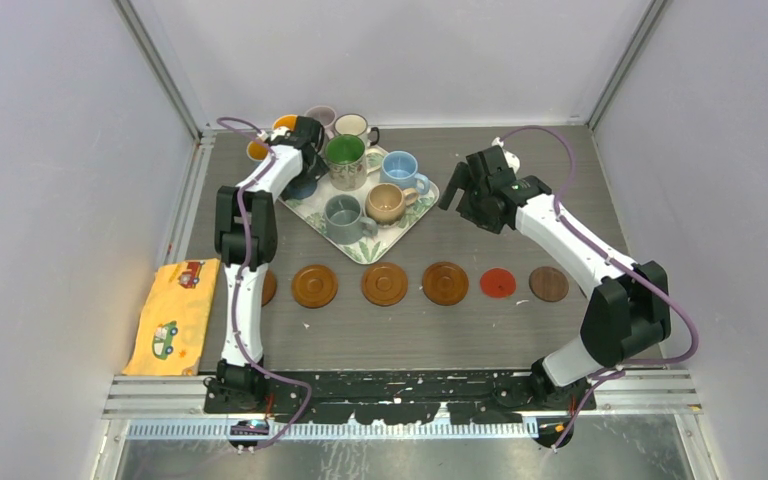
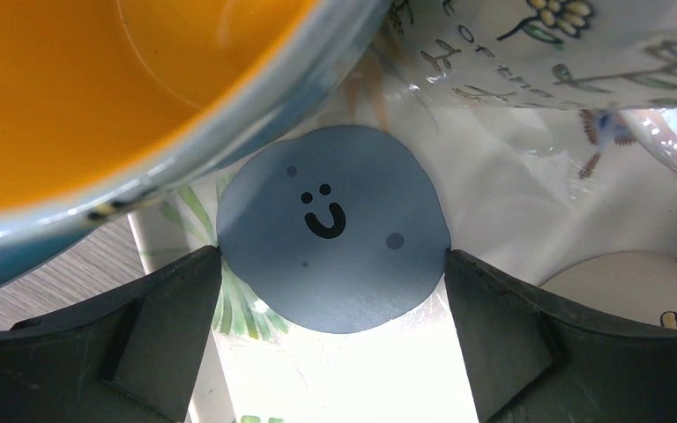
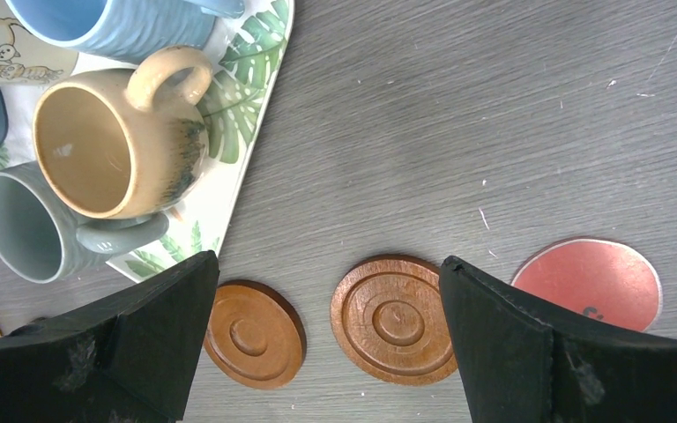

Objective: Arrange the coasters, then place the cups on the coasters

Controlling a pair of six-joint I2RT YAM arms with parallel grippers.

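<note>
In the left wrist view a blue-grey scalloped coaster [image 2: 344,167] with a smiling face lies on the patterned tray [image 2: 291,379]. My left gripper is open over it, one fingertip at each side edge; whether they touch it I cannot tell. An orange-lined cup [image 2: 141,106] looms at upper left, close to the left finger. On the right, my open right gripper hovers above bare table, empty. Tan [image 1: 386,203], grey [image 1: 346,220], light blue [image 1: 400,170] and green-lined [image 1: 346,162] cups stand on the tray.
Brown wooden coasters [image 1: 385,284] and a red coaster [image 1: 497,283] form a row along the front. More cups, including a white one [image 1: 352,125], crowd the back. A yellow cloth [image 1: 170,318] lies at front left. Table right of the tray is clear.
</note>
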